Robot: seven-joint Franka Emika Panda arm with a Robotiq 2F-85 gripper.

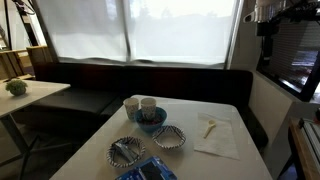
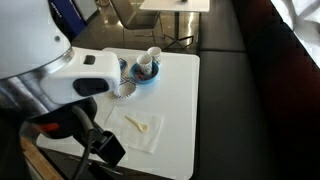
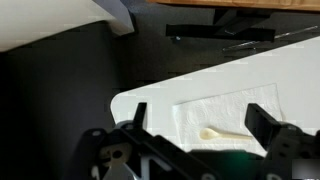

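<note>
A pale spoon (image 3: 222,134) lies on a white napkin (image 3: 197,112) on the table, below my gripper in the wrist view. My gripper hangs high over the table with its two dark fingers set wide apart, nothing between them. In exterior view 1 only part of the gripper (image 1: 266,50) shows, at the upper right. Further along the table stands a blue bowl (image 1: 152,122) with a white patterned cup (image 1: 148,106) at its rim. A second cup (image 1: 131,107) is beside it. Two striped paper bowls (image 1: 171,138) sit nearer the front.
Something metallic or clear lies in the left paper bowl (image 1: 113,155). A blue package (image 1: 147,170) is at the table's front edge. Black bench seating (image 2: 236,100) runs alongside the table. The table around the napkin is clear.
</note>
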